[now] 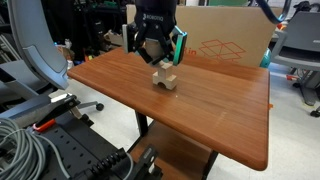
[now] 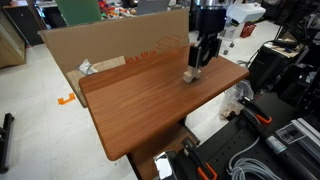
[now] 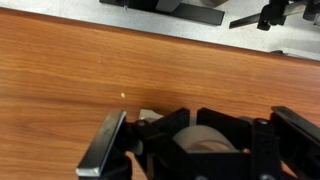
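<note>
On the wooden table [image 1: 215, 100] a pale wooden block [image 1: 164, 80] with a notched shape stands near the middle of the far half. My gripper [image 1: 157, 63] is right above it, pointing down. Between its fingers is a pale, round wooden piece [image 3: 207, 140], on which the gripper is shut. In exterior view 2 the block [image 2: 190, 76] sits just under the fingers. A pale wooden cube sits on top of the notched block. The wrist view shows only a pale corner of the block [image 3: 150, 114] beside the fingers; the rest is hidden.
A cardboard panel [image 2: 130, 48] stands along one side of the table. The table top is clear on the side away from the arm base. Cables [image 1: 22, 150] lie by the black base stand.
</note>
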